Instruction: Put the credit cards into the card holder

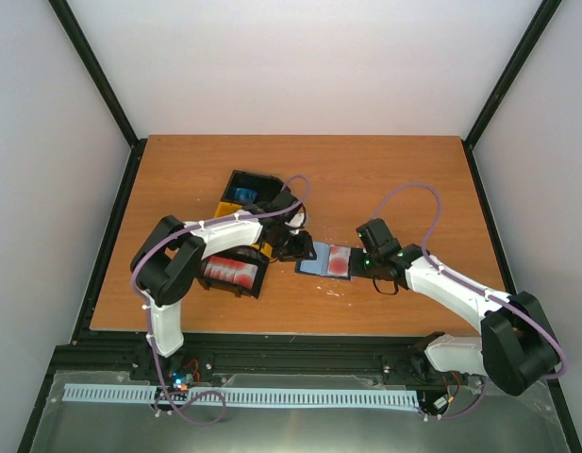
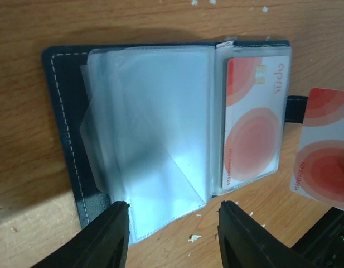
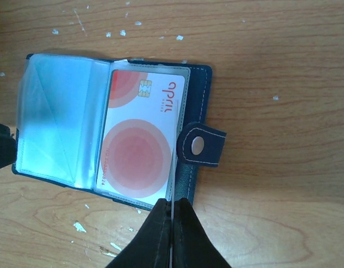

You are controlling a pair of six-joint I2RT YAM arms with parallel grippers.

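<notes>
The open dark card holder [image 2: 68, 128] lies on the table with clear sleeves [image 2: 149, 139] on its left and a red-and-white card [image 3: 135, 156] in the right sleeve. My left gripper hangs over the holder's left half, fingers apart with nothing between them. My right gripper is shut at the holder's right side on a card that shows edge-on in the right wrist view and face-on at the right of the left wrist view [image 2: 322, 151].
A black and yellow tray [image 1: 257, 184] at left of centre holds more red-and-white cards [image 1: 229, 271] in its front compartment. The table's back right is clear.
</notes>
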